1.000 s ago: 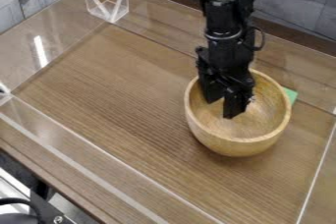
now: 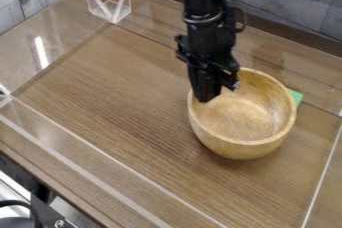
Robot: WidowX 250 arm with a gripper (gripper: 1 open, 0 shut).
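The black gripper [image 2: 206,90] reaches down from the top centre to the left rim of a large tan wooden bowl [image 2: 241,122]. Its fingers look shut, and whether the rim lies between them cannot be made out. The bowl looks empty inside. A green object [image 2: 293,99] lies behind the bowl's right side, partly hidden by it.
A clear plastic holder [image 2: 107,4] stands at the back left. The wooden table [image 2: 94,112] is open to the left and in front of the bowl. Its edge runs along the lower left, with black cables at the corner.
The gripper has moved up and to the left, from low inside the bowl to the left rim. The bowl appears to stay in place.
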